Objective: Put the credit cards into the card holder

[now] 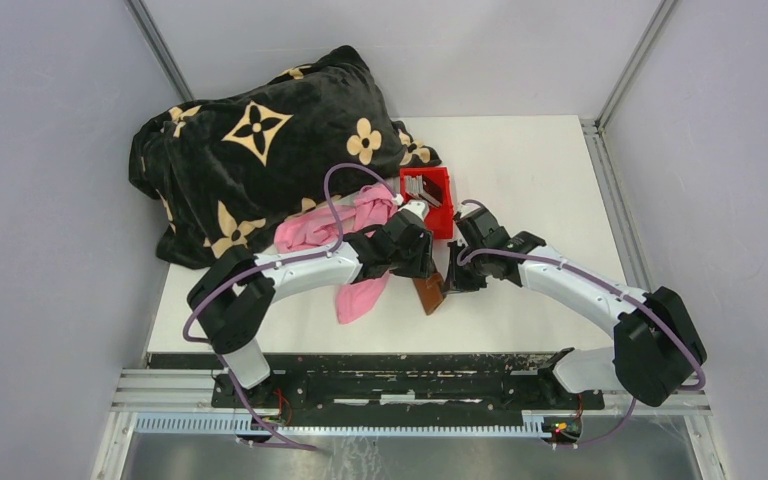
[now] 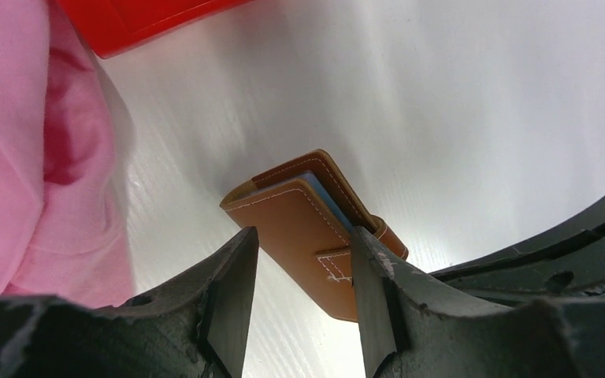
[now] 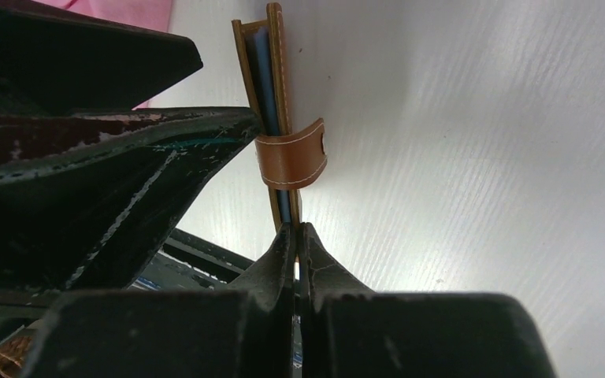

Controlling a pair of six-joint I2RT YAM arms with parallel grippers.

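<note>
A brown leather card holder (image 1: pixel 428 295) lies mid-table below the red box; in the left wrist view the holder (image 2: pixel 283 236) shows a blue inside under its top edge and a strap. My left gripper (image 1: pixel 418 268) is over it, part open, with the holder visible between its fingers. My right gripper (image 1: pixel 452 285) is shut at the holder's near end, its tips touching or very near it; whether anything thin is between them I cannot tell. In the right wrist view the holder (image 3: pixel 290 161) stands edge-on, partly behind the left gripper.
The red box (image 1: pixel 435 220) behind holds several cards (image 1: pixel 420 192). A pink cloth (image 1: pixel 360 300) lies to the left, a black patterned blanket (image 1: pixel 260 170) at back left. The table's right side is clear.
</note>
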